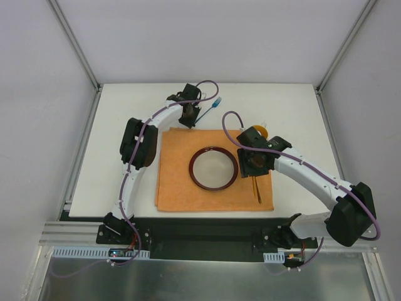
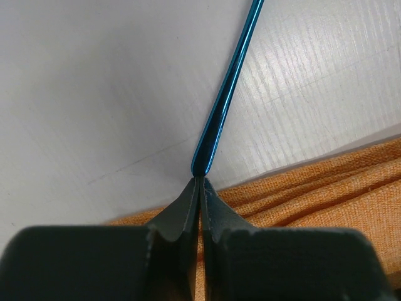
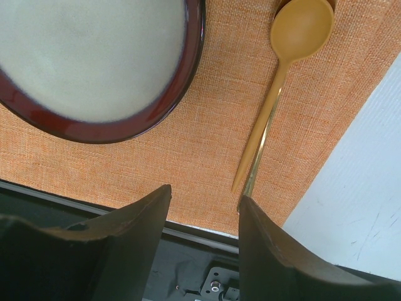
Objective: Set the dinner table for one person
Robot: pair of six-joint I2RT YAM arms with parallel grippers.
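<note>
A blue fork (image 1: 216, 102) lies slantwise on the white table behind the orange placemat (image 1: 175, 169). In the left wrist view the end of the fork's handle (image 2: 213, 128) is just beyond my left gripper, whose tips are pressed together with nothing between them. A brown-rimmed plate (image 1: 213, 168) sits mid-placemat. To its right a tan spoon (image 3: 303, 30) lies over a gold utensil (image 3: 262, 139), whose upper part the spoon covers. Above their handle ends my right gripper stands open and empty.
A yellow-orange round object (image 1: 262, 131) stands at the placemat's back right corner, partly hidden by the right arm. The placemat's back edge is ruffled into folds (image 2: 301, 191). Bare table (image 1: 276, 103) lies at the back right.
</note>
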